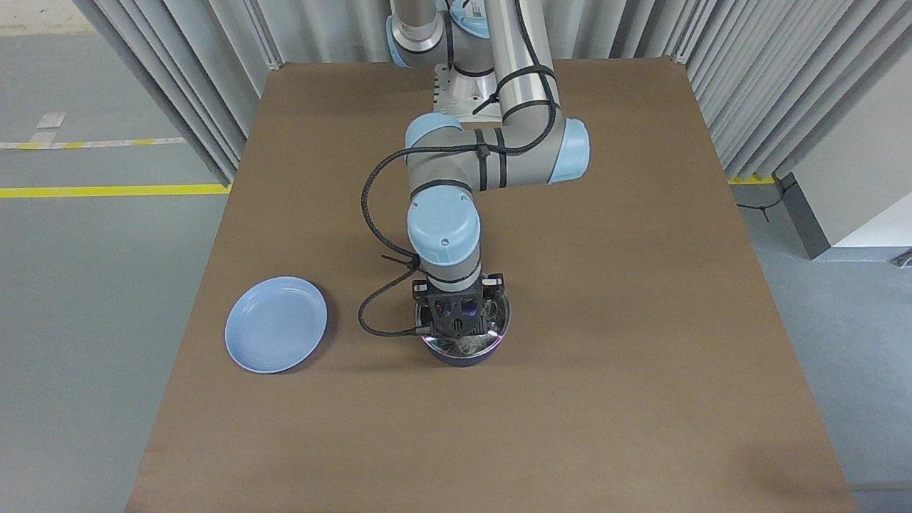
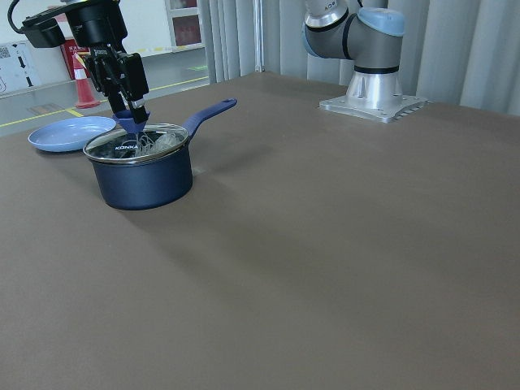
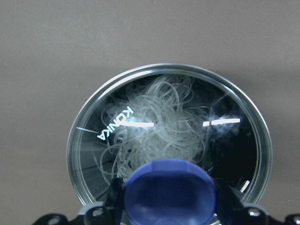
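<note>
A dark blue saucepan (image 2: 142,185) with a handle (image 2: 214,110) stands on the table. Its glass lid (image 3: 167,117) rests on top, with clear noodle-like strands visible through it. My gripper (image 2: 132,110) is shut on the blue lid knob (image 3: 169,194), holding it from above in the wrist view. In the front view my gripper (image 1: 457,308) hides much of the pot.
A light blue plate (image 1: 275,323) lies left of the pot. The rest of the brown table (image 1: 633,376) is bare; the robot's base (image 2: 374,104) is at its back.
</note>
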